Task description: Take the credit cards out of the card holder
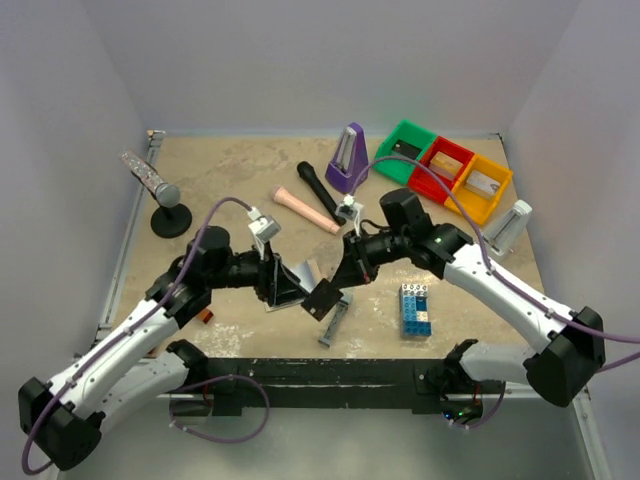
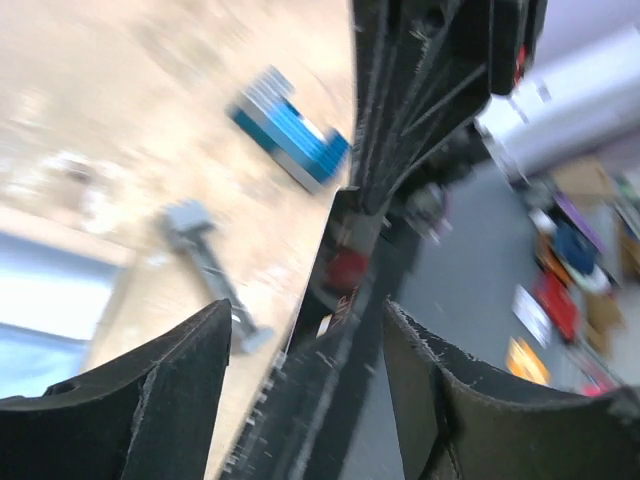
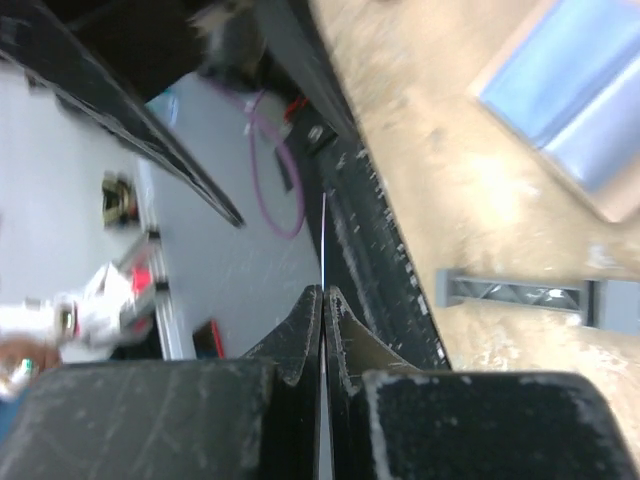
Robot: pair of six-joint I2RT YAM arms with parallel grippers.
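A dark card holder (image 1: 320, 298) is held by my right gripper (image 1: 340, 282) above the table's front middle. In the right wrist view that gripper is shut, with a thin edge rising between its fingertips. The left wrist view shows the dark holder (image 2: 335, 270) edge-on just beyond my left gripper, whose fingers stand apart with nothing clearly between them. In the top view my left gripper (image 1: 282, 290) is left of the holder. Whether cards are inside cannot be told.
Below lie a pale blue item (image 3: 560, 70) and a grey bar (image 1: 333, 325). A blue brick block (image 1: 415, 315) is at right; coloured bins (image 1: 475, 210), a metronome (image 1: 345, 168), a microphone (image 1: 315, 188) stand behind. The table's front edge is close.
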